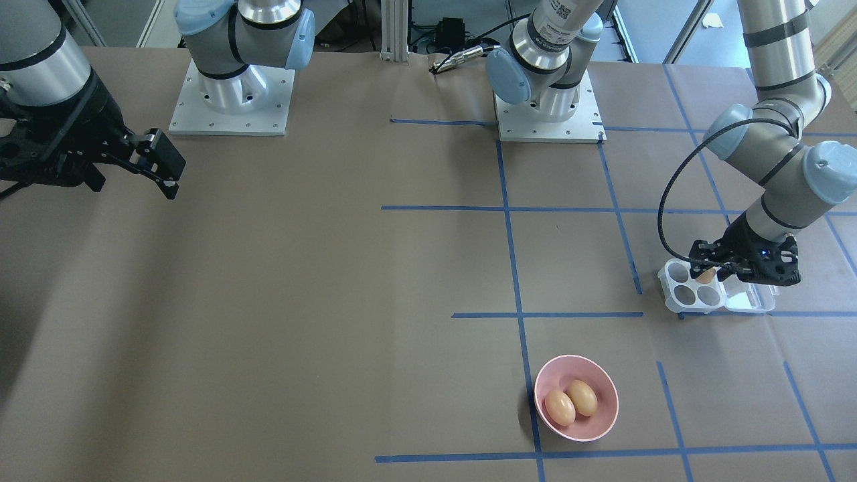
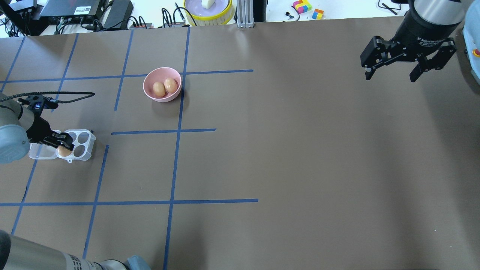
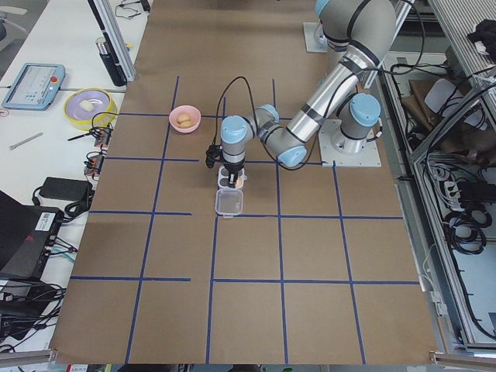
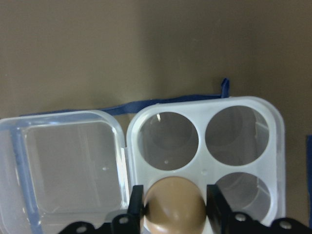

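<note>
In the left wrist view my gripper has its two black fingers on either side of a brown egg (image 4: 175,204) sitting in a hole of a white four-hole egg tray (image 4: 204,136); it looks in contact, though whether it is shut on it is hard to tell. Three holes are empty. A clear hinged lid (image 4: 68,170) lies open beside the tray. In the front view a pink bowl (image 1: 576,365) holds two eggs (image 1: 560,408), in front of the tray.
Other robot arms stand at the back and left of the front view (image 1: 538,88) (image 1: 88,136). The tiled-off table (image 1: 361,265) is clear between them and the bowl.
</note>
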